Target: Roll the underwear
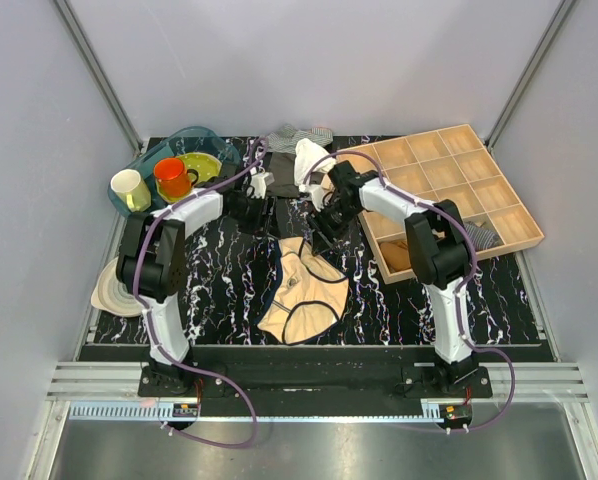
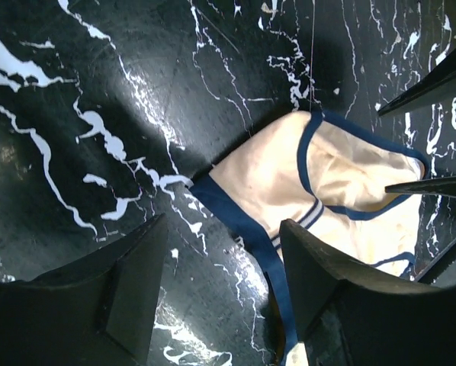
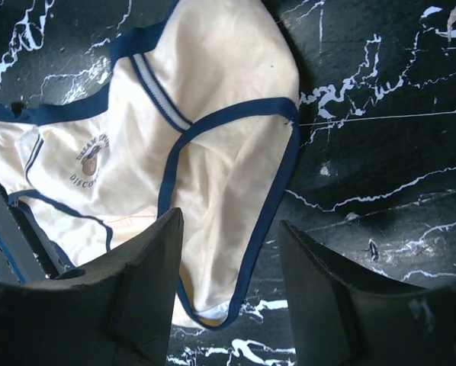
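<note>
Cream underwear [image 1: 304, 290] with navy trim lies flat on the black marbled table, in front of both arms' hands. In the left wrist view the navy-edged corner of the underwear [image 2: 251, 175] lies just beyond my left gripper, whose fingers stand apart with the underwear's navy edge showing between them, by the right finger. My right gripper is parted too, above the right edge of the underwear [image 3: 213, 175], with table showing beside the cloth between its fingers. From above, the left gripper [image 1: 271, 232] is at the far left corner and the right gripper [image 1: 324, 245] at the far right corner.
A wooden compartment box [image 1: 429, 170] holding some folded cloth stands at the right. At the back left is a blue-green basket [image 1: 194, 135] with cups. Several other garments [image 1: 289, 175] lie at the back, and pale plates [image 1: 114, 295] at the left. Around the underwear the table is bare.
</note>
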